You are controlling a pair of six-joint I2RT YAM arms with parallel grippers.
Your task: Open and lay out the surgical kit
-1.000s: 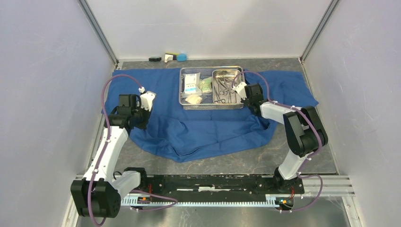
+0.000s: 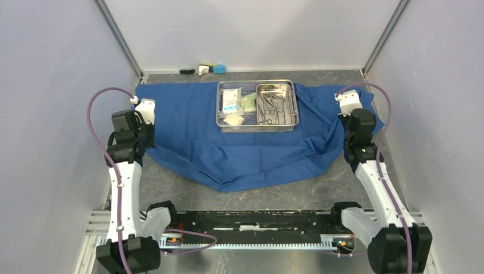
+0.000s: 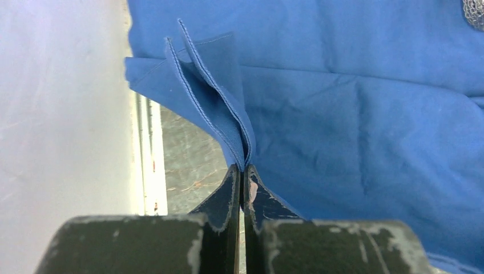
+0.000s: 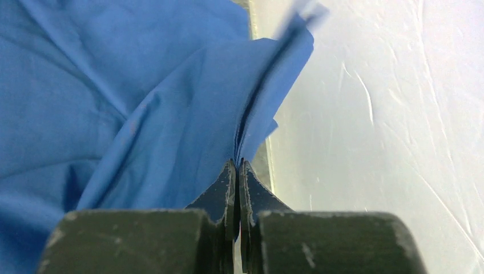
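A blue cloth (image 2: 251, 162) lies unfolded beneath the wire basket (image 2: 228, 128), which holds gauze packs (image 2: 231, 101) and an inner metal tray (image 2: 274, 87) of scissors-like instruments (image 2: 273, 108). At the left, my left gripper is shut on a doubled, hemmed edge of the cloth, raised in a fold. On the far right side my right gripper is also shut on a pinched cloth edge, whose fold rises beyond its fingertips. In the right wrist view the upper end of that fold is blurred.
Walls stand close by both arms: the left wall (image 3: 68, 114) and the right wall (image 4: 371, 114). Small blue and white items (image 2: 212, 68) and a black block (image 2: 186, 71) sit behind the cloth. Bare grey table shows along the front.
My right gripper has moved right, away from the basket. The left gripper has moved outward to the left, still gripping its fold.
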